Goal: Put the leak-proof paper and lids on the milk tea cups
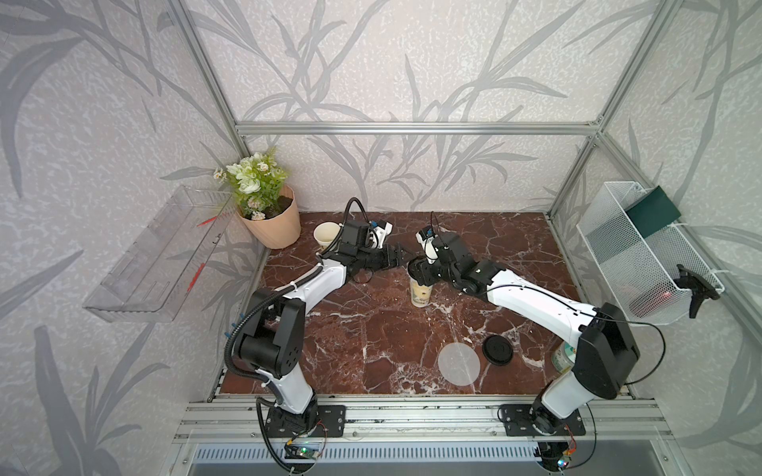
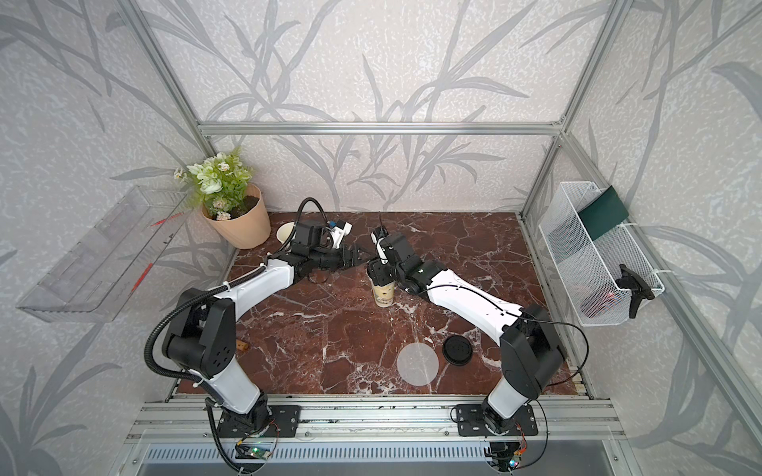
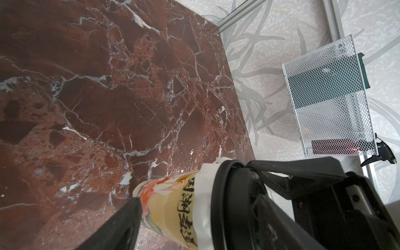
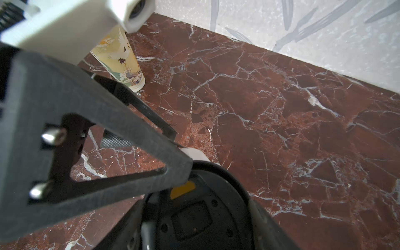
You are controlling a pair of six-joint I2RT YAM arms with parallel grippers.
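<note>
A milk tea cup stands mid-table with a black lid on top, seen large in the left wrist view. My right gripper is over that lid, its fingers either side of it in the right wrist view. My left gripper is close beside the cup's top on the left; how its fingers stand is unclear. A second cup stands at the back left. A round translucent paper lies at the front right, next to a loose black lid.
A flower pot sits at the back left corner. A clear tray hangs on the left wall, a white mesh basket on the right wall. The back right and front middle of the table are largely clear.
</note>
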